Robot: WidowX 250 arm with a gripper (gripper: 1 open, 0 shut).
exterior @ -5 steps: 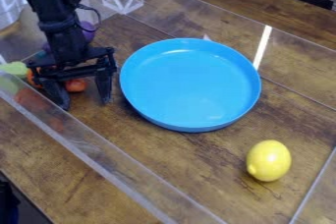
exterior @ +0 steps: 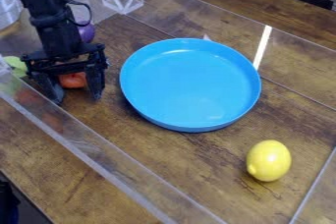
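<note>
My black gripper point(exterior: 74, 79) reaches down at the left, low over an orange toy carrot that its fingers partly hide. Whether the fingers touch or hold it I cannot tell. Behind the arm sits a purple item point(exterior: 86, 32), and a green item point(exterior: 16, 63) shows at the far left edge. A blue plate point(exterior: 191, 84) lies right of the gripper. A yellow lemon-like object point(exterior: 268, 160) rests at the lower right.
Clear plastic walls cross the wooden surface point(exterior: 171, 169) at the lower left and right. Bare wood surrounds the plate at the back and lower middle.
The gripper has shifted slightly, and its fingers appear a little closer together around the carrot, which shows more plainly now. The plate and yellow object are unchanged.
</note>
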